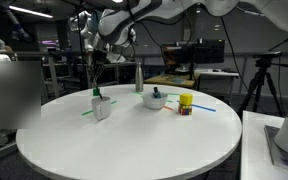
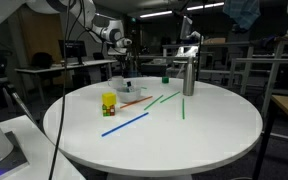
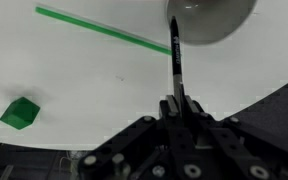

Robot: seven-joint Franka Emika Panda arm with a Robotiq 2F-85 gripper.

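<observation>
My gripper, in the wrist view, is shut on a dark marker (image 3: 176, 62). The marker's far tip overlaps the edge of a pale round mug (image 3: 216, 22), which is cut off by the top of that view. Whether the tip touches the mug cannot be told. In exterior view 1 the white mug (image 1: 101, 109) stands upright on the left part of the table, with a dark slim shape just above its opening. A green block (image 3: 21, 112) and a green straw (image 3: 104, 30) lie on the white surface near the mug.
A white bowl (image 2: 131, 93) with a dark item in it and a yellow block (image 2: 109, 105) sit on the round table (image 2: 204, 135). Blue (image 2: 125, 124), orange and green straws lie around them. A tall bottle (image 2: 190, 78) stands behind. The table's front is clear.
</observation>
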